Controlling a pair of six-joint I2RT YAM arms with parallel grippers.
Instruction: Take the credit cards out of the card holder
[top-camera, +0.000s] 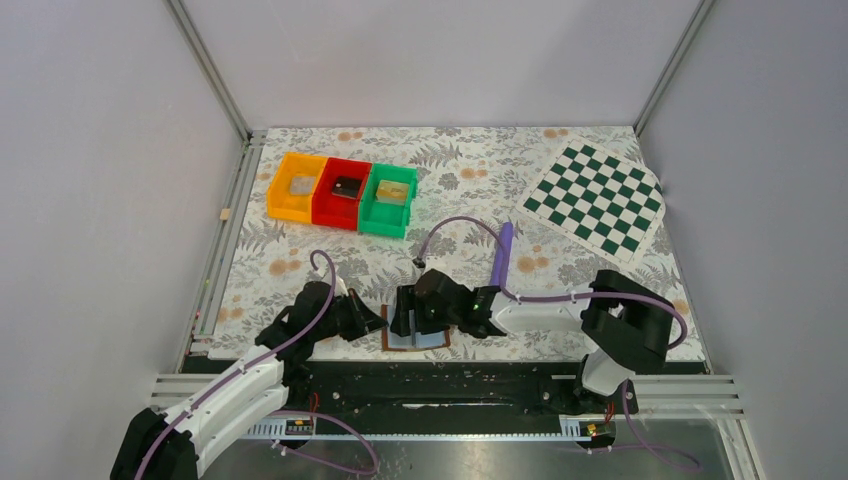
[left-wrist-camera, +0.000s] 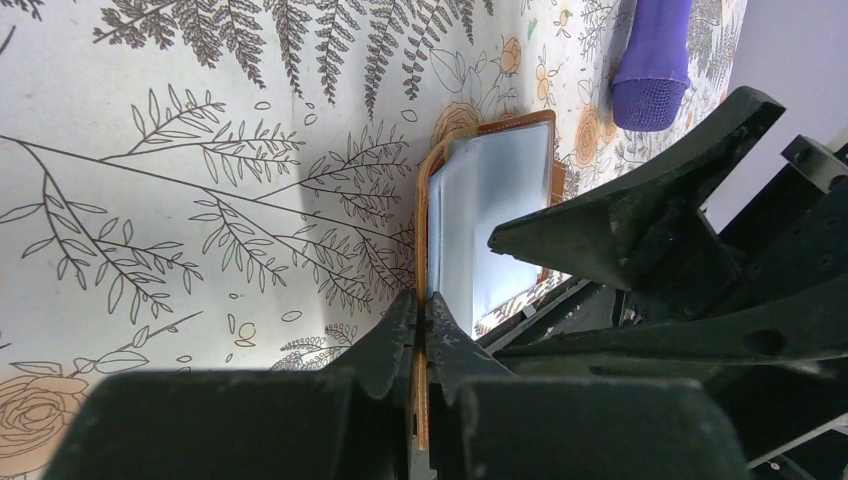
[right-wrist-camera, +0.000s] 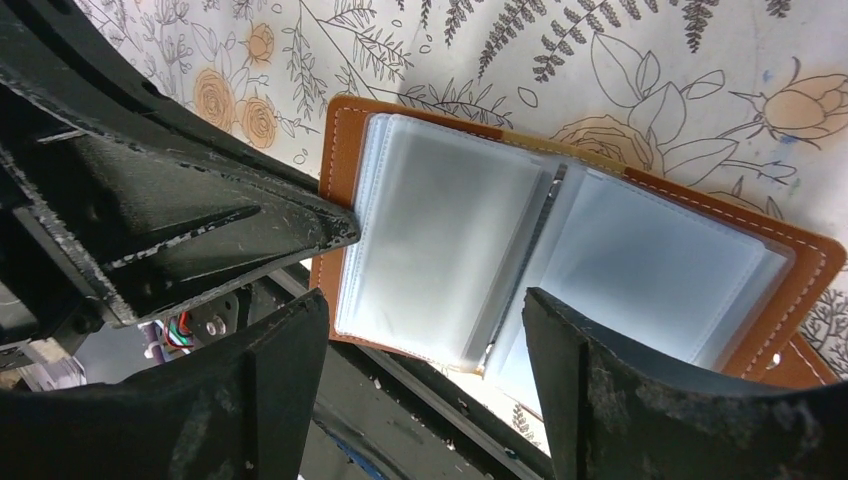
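Note:
The brown card holder (right-wrist-camera: 335, 150) lies spread open at the table's front edge. Both its clear, bluish-white sleeve stacks, the left (right-wrist-camera: 440, 220) and the right (right-wrist-camera: 650, 270), face up, and no card can be made out in the top sleeves. Pinched at the holder's left edge (left-wrist-camera: 421, 240) is its thin brown rim, with my left gripper shut on it. My right gripper is open over the left sleeves, its fingers apart and nothing held between them. In the top view that gripper hides much of the holder.
Behind stand a yellow bin (top-camera: 283, 205), a red bin (top-camera: 335, 213) and a green bin (top-camera: 385, 221), each with a small flat item inside. A purple microphone (top-camera: 502, 255) lies behind the right arm. A green-and-white checkerboard (top-camera: 597, 197) occupies the back right.

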